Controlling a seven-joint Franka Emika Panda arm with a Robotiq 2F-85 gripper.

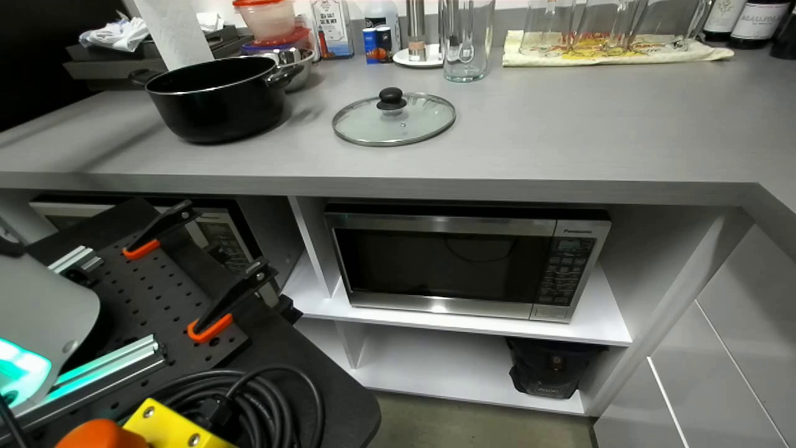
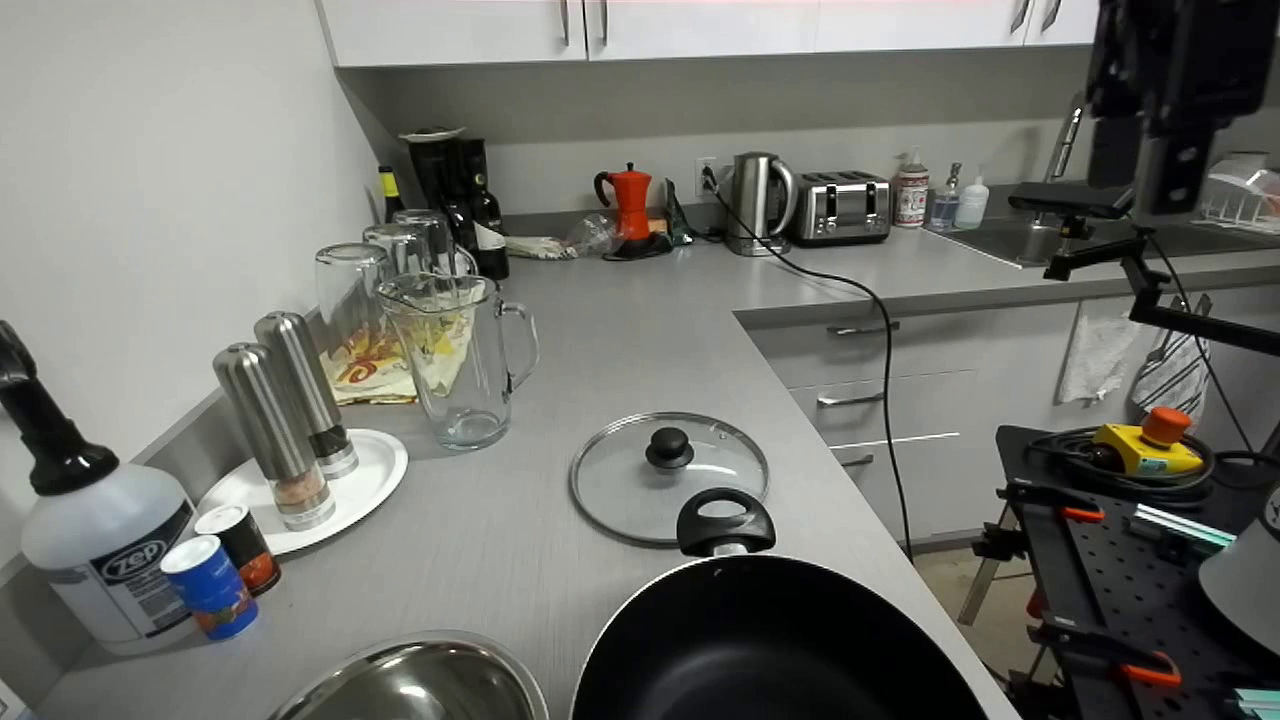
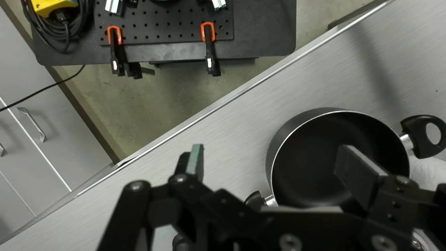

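Observation:
A black two-handled pot stands uncovered on the counter, and its dark inside looks empty. Beside it lies a round glass lid with a black knob, flat on the counter and apart from the pot. In the wrist view my gripper stands open, its two fingers wide apart and nothing between them. The pot appears below the right finger, while the lid is mostly hidden behind the gripper body. High at the right edge of exterior view 2, the gripper hangs well away from pot and lid.
A metal bowl sits close to the pot. Along the wall are a glass pitcher, two grinders on a white plate and a spray bottle. The counter right of the lid is clear.

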